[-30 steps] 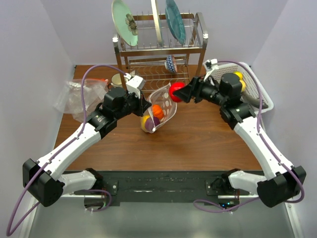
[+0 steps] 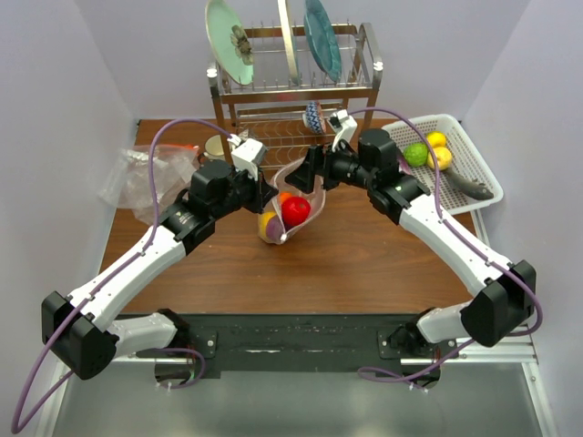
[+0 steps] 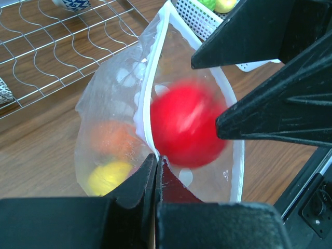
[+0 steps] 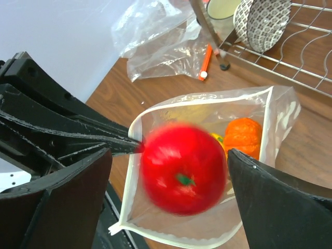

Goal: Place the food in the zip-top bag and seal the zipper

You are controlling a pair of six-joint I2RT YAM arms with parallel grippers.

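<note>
A clear zip top bag [image 2: 308, 218] stands with its mouth wide, its white zipper edge held by my left gripper, which is shut on it. Inside the bag's mouth is a red tomato [image 2: 296, 211], blurred in both wrist views. An orange pumpkin-like item [image 4: 243, 137], a yellow item [image 2: 265, 223] and a purple one [image 2: 274, 229] also lie in the bag. My right gripper is open over the mouth; its fingers stand clear of the tomato, one on each side of it in the right wrist view.
At the right, a white basket [image 2: 487, 167] holds a green item [image 2: 415, 154], yellow fruit [image 2: 439, 158] and a dark long item [image 2: 468, 185]. The dish rack [image 2: 296, 91] stands right behind the bag. Another clear bag [image 2: 146, 182] lies at left. The front table is free.
My right gripper has moved left over the bag and opened. The tomato, earlier held between its fingers, is now down inside the bag. The left arm has stayed in place.
</note>
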